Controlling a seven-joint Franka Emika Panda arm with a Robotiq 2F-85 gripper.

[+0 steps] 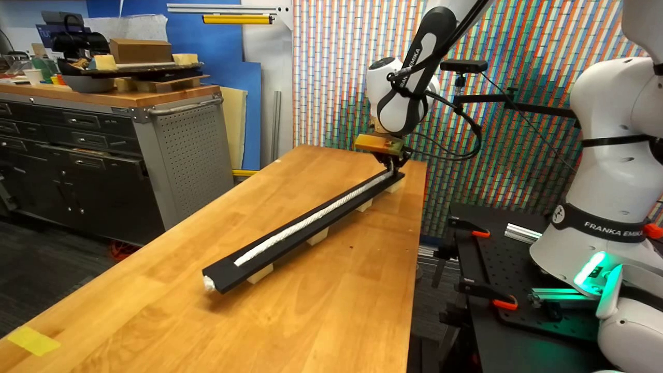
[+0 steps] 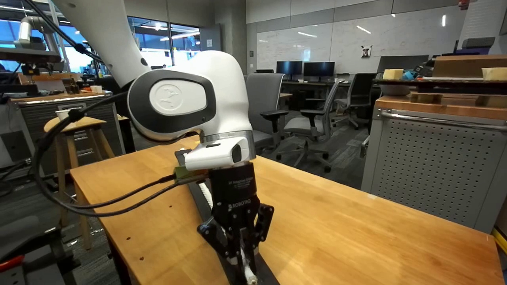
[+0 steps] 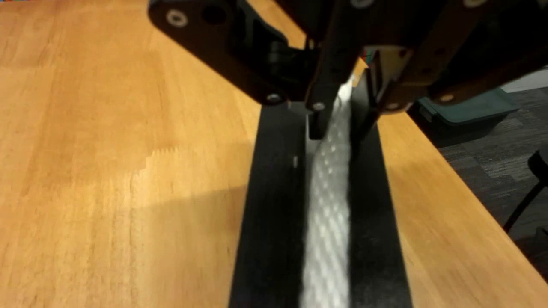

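Note:
A long black channel lies across the table, with a white braided rope running along its groove. A white frayed rope end pokes out at the channel's near end. My gripper is over the far end, pointing down. In the wrist view, the rope passes up between the fingers, and the gripper is shut on it. In exterior view 2, the white rope end shows below the gripper; the fingertips' exact contact is partly hidden.
Several pale wooden blocks sit under the channel. The wooden table is otherwise clear around it, apart from yellow tape at the near left. The table's right edge runs close beside the channel's far end.

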